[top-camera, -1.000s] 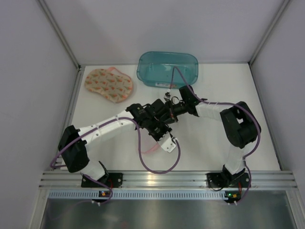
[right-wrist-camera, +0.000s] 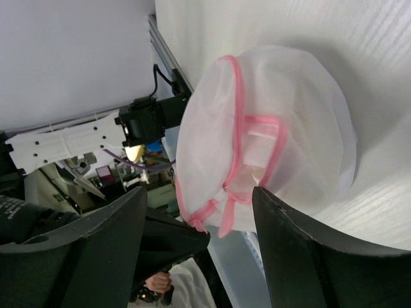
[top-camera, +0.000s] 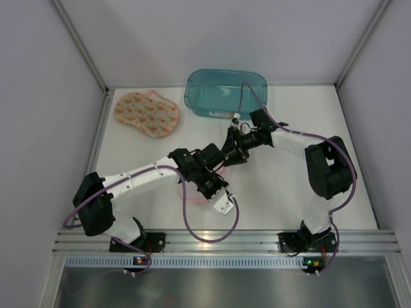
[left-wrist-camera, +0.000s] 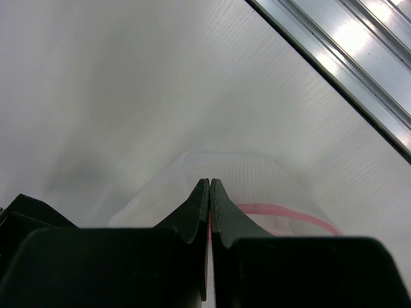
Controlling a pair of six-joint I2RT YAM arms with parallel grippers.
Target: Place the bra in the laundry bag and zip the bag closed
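Observation:
The laundry bag [right-wrist-camera: 298, 109] is white and sheer with pink trim; in the top view the arms hide most of it, with a pink edge [top-camera: 198, 198] showing. My left gripper is shut on the bag's pink trim, a pink sliver showing between its fingers. My right gripper is open, its fingers [right-wrist-camera: 263, 221] spread close to the bag. Between them appear the bag's pink edge and the left gripper's dark tip. A beige cloth with reddish patterning and a pink edge, seemingly the bra [top-camera: 146, 114], lies flat at the back left.
An empty-looking teal basket [top-camera: 225, 78] stands at the back centre, just behind my right gripper. The white table [top-camera: 308, 109] is bare at the right. A metal rail [top-camera: 225, 240] runs along the front edge.
The right gripper has opened, its dark fingers spreading wider beside the bag. My left arm has shifted slightly to the front left. The patterned cloth and basket have stayed put.

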